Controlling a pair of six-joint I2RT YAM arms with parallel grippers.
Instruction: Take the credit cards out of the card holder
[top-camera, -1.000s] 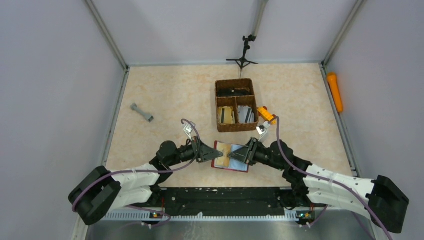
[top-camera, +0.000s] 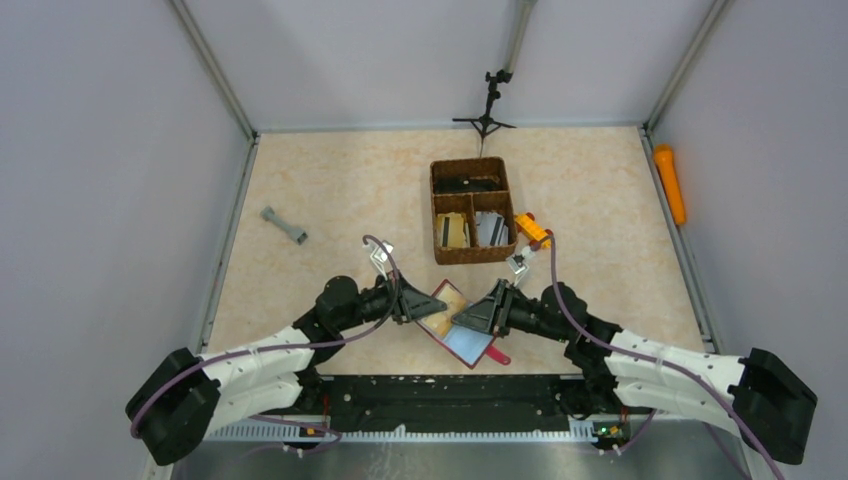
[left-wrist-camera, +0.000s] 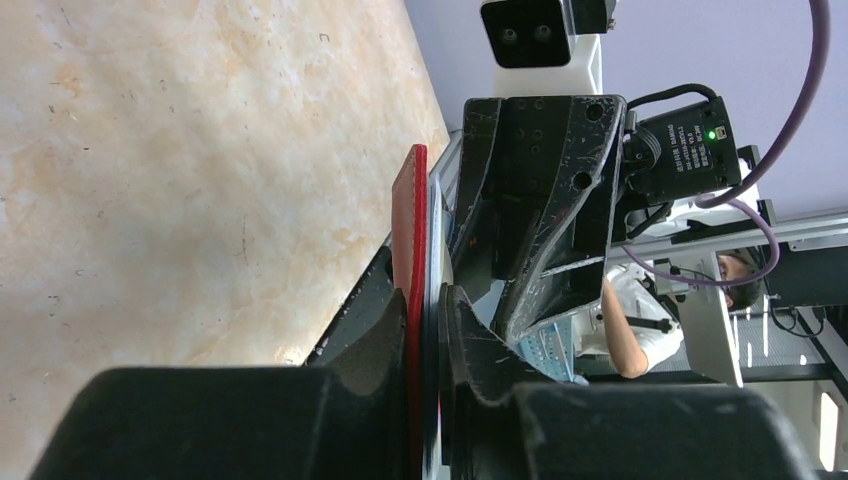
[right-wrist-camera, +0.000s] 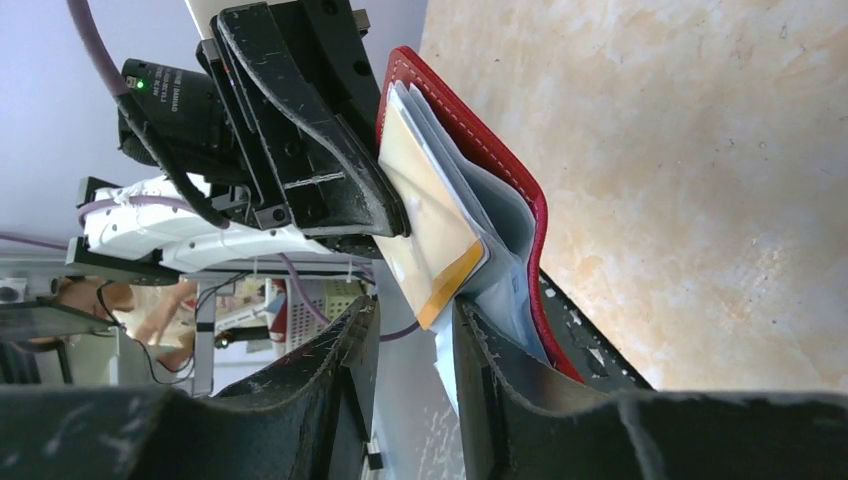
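The red-edged card holder (top-camera: 468, 343) is spread between my two grippers near the table's front, turned diagonally. In the left wrist view its red cover (left-wrist-camera: 418, 230) stands edge-on, with my left gripper closed around it, fingers on both faces. Clear sleeves (right-wrist-camera: 518, 295) and a tan card (right-wrist-camera: 425, 215) with a gold strip show in the right wrist view. My right gripper is at the lower edge of the sleeves, its fingers (right-wrist-camera: 350, 345) somewhat apart. A sleeve runs beside one finger.
A wicker basket (top-camera: 470, 257) with compartments stands behind the grippers, holding tan cards (top-camera: 452, 230), grey cards (top-camera: 492, 229) and a dark item (top-camera: 467, 185). An orange toy (top-camera: 532, 230) sits at its right. A grey tool (top-camera: 284, 226) lies at left; the table's left side is otherwise clear.
The card holder has swung from nearly level to a diagonal, its right end dropping toward the table's front. Both arms have shifted only slightly.
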